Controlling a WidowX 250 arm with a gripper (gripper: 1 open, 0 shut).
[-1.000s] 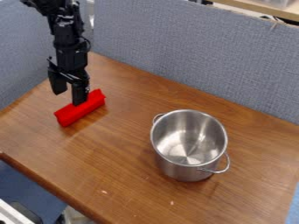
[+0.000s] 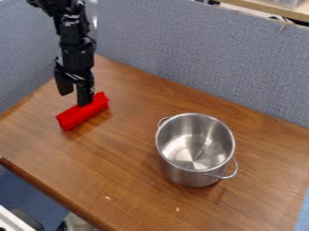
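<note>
My black gripper [image 2: 75, 86] hangs over a red elongated block [image 2: 82, 111] at the left of the wooden table, its tips just above the block's upper side. The fingers look spread apart, with nothing clearly between them. A steel pot [image 2: 194, 144] with two wire handles stands at the right.
Grey padded walls [image 2: 205, 54] border the table at the back and left. The middle and front of the wooden tabletop [image 2: 121, 171] are clear.
My arm has shifted slightly, its upper part rising and the gripper moving a little to the right. The block and pot have not moved.
</note>
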